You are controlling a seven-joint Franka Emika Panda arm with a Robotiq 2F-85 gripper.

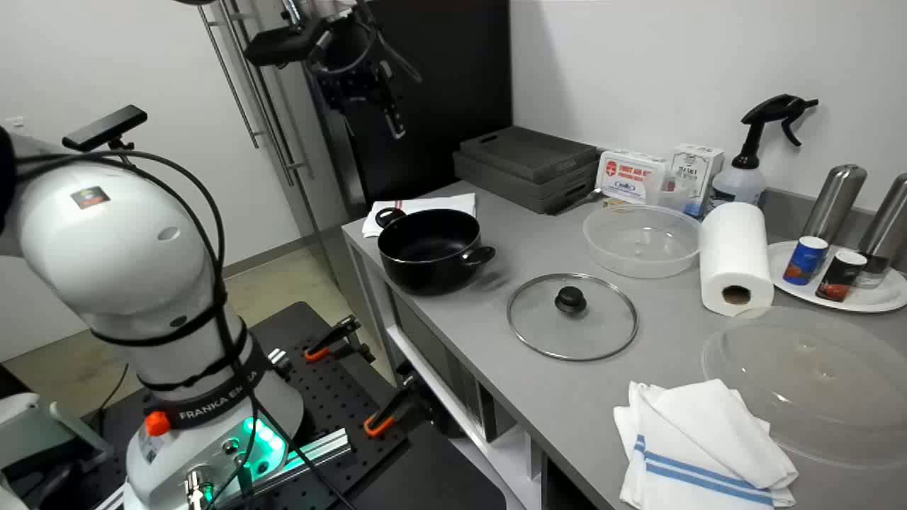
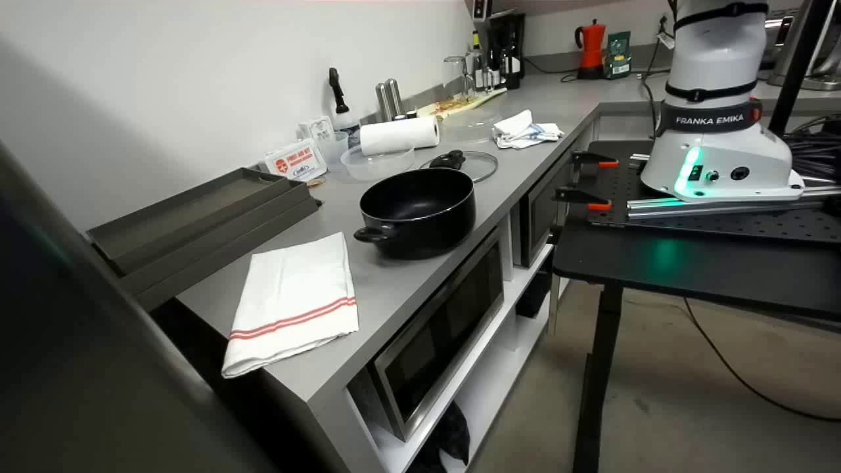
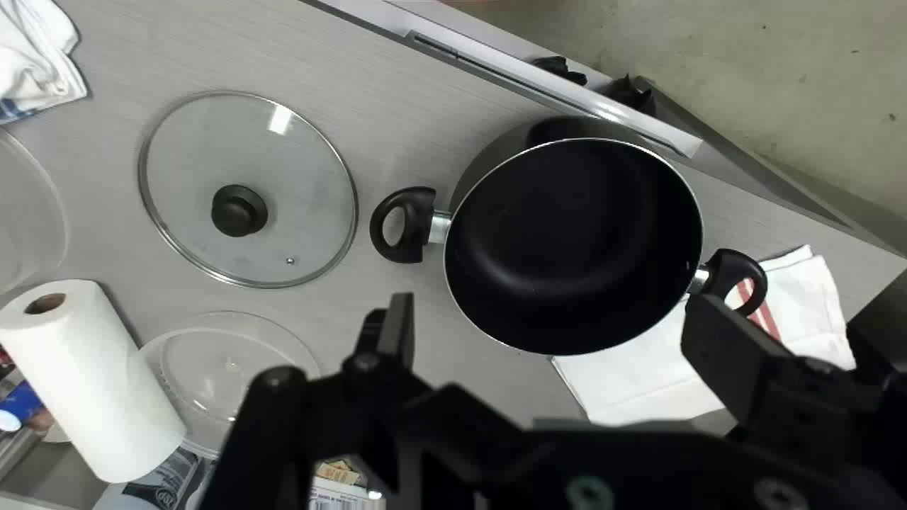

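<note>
A black two-handled pot sits empty and uncovered on the grey counter. Its glass lid, with a steel rim and black knob, lies flat beside it, knob up. High above the counter's far end hangs my gripper. In the wrist view the gripper stands wide open, nothing between its fingers, with the pot below. A white towel with red stripes lies by the pot at the counter's end. The gripper is out of sight in exterior view 2.
Dark stacked trays, a first aid box and a spray bottle line the wall. A clear bowl, paper towel roll, blue-striped towel and large clear cover occupy the right side. Counter around the glass lid is bare.
</note>
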